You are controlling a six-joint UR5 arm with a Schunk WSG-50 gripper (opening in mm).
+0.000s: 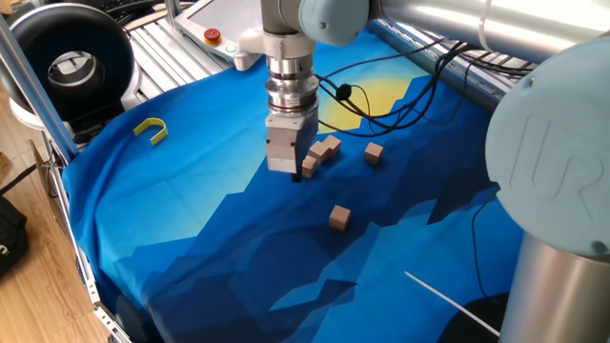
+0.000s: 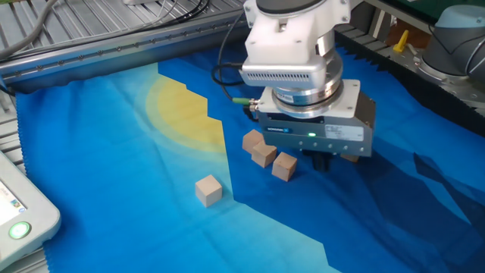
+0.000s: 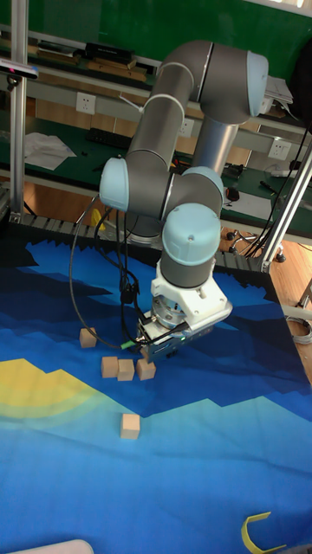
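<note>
Several small wooden cubes lie on the blue patterned cloth. Three of them, among them a middle cube (image 2: 264, 154) and an end cube (image 2: 284, 166), sit close together in a slanting row. Apart from these, a pale cube (image 2: 208, 190) stands alone on the lighter blue; in exterior view 1 the arm hides it. Another lone cube (image 1: 339, 218) and one more (image 1: 375, 152) lie on the dark blue. My gripper (image 2: 322, 161) hangs pointing down beside the row's end cube, its dark fingers low over the cloth. Whether they are open or shut does not show.
A yellow curved piece (image 1: 151, 130) lies near the cloth's edge. Black cables (image 1: 419, 100) loop beside the arm. A teach pendant (image 2: 21, 212) with a button rests at the table's side. Wide stretches of cloth are bare.
</note>
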